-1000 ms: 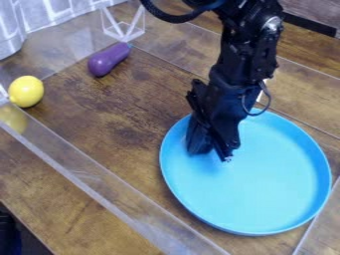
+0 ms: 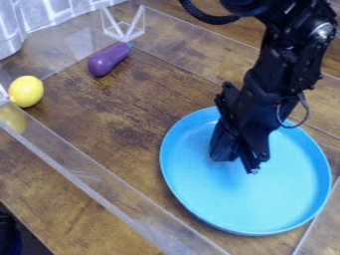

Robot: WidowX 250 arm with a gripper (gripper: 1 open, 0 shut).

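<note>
My black gripper hangs over the left-centre part of a blue plate, its fingertips pointing down close to the plate's surface. It looks shut, though its dark fingers overlap and hide what, if anything, is at their tips.
A purple eggplant lies at the upper left, near a small clear rack. A yellow lemon sits at the far left. A clear plastic edge runs along the lower left. The wooden surface between the eggplant and the plate is bare.
The gripper and arm have moved a little to the right and down over the plate. The other objects have stayed in place.
</note>
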